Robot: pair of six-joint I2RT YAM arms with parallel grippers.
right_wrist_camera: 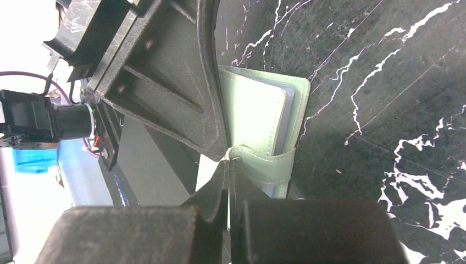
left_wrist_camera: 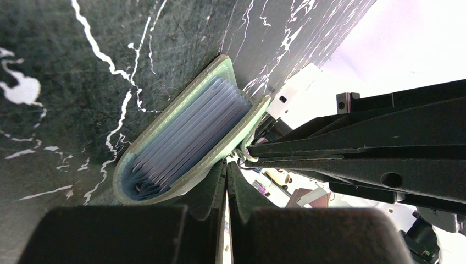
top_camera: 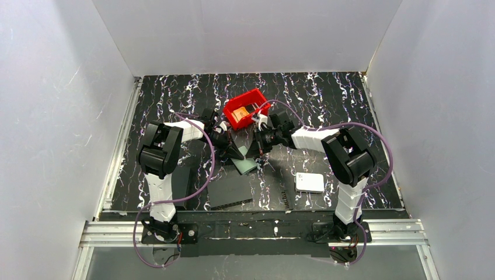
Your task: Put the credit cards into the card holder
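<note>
The pale green card holder [top_camera: 245, 166] rests on the dark marbled table between my two arms. In the left wrist view the holder [left_wrist_camera: 189, 140] gapes slightly, showing a stack of clear sleeves [left_wrist_camera: 192, 129] between its covers. My left gripper is shut, its tips against the near cover; nothing shows between them. My right gripper is shut too, with its tips at the end of the holder's strap [right_wrist_camera: 266, 165]; whether the strap is pinched is hard to tell. An orange card [top_camera: 240, 113] and a dark one lie in the red box [top_camera: 229, 111].
The red box stands just behind the grippers. A dark flat pad [top_camera: 229, 190] lies in front of the holder, a white case [top_camera: 309, 182] to the right, and a black box [top_camera: 181, 188] at the left. The back right of the table is free.
</note>
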